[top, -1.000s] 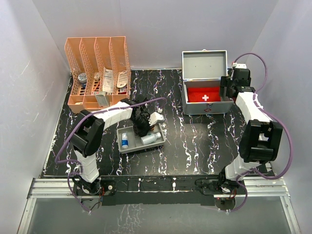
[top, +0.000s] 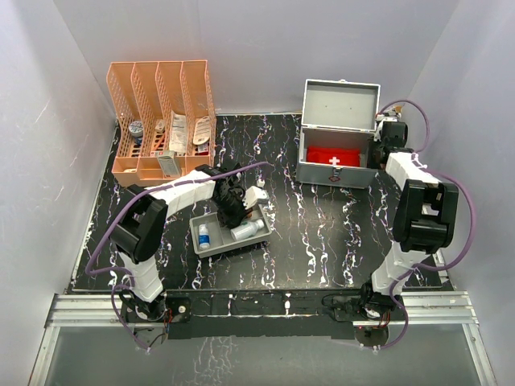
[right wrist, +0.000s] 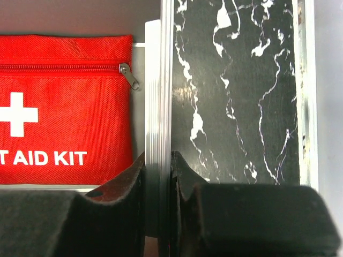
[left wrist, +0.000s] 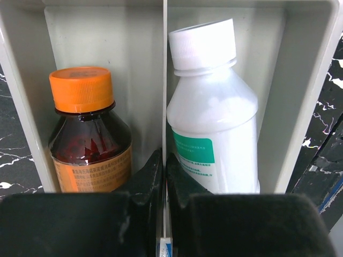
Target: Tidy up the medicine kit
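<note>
The grey metal medicine box (top: 322, 176) stands with its lid raised at the back right, a red first aid pouch (right wrist: 64, 123) inside it. My right gripper is shut on the box's right side wall (right wrist: 159, 91). Over on the left, my left gripper is shut on the thin divider (left wrist: 164, 69) of a grey tray (top: 229, 250). A brown bottle with an orange cap (left wrist: 91, 128) lies on one side of that divider, and a white bottle with a green label (left wrist: 214, 107) leans on the other. A blue-and-white bottle (top: 203, 236) lies in the tray's left part.
An orange slotted organizer (top: 137, 88) with several small items stands at the back left. Bare dark marble table (top: 310, 233) lies between the tray and the box. The right wall runs close beside my right arm.
My right gripper has come down and closed on the box wall, and the box has shifted and turned slightly, its front moving left. The left gripper and tray moved slightly left earlier.
</note>
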